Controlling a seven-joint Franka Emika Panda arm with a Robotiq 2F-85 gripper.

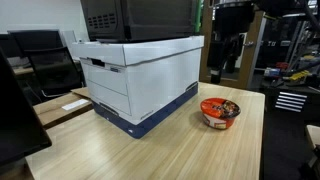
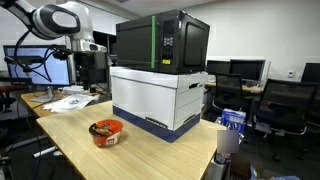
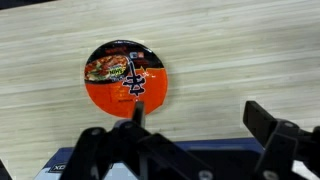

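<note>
A round red-orange bowl [image 1: 220,113] sits on the wooden table, near the right end of the white box in exterior view 1. From above, in the wrist view, its printed lid [image 3: 120,82] shows a food picture and dark lettering. My gripper stands open, its fingers wide apart with bare tabletop between them. The bowl lies outside that gap, up and to the left. In exterior view 2 the gripper [image 2: 87,88] hangs above table height, clear of the bowl [image 2: 105,131].
A large white box [image 1: 140,75] on a blue base [image 1: 150,122] carries a black microwave [image 2: 160,43]. A blue package [image 2: 232,120] stands behind the table's far end in exterior view 2. Tabletop [image 2: 130,155] around the bowl is mostly clear.
</note>
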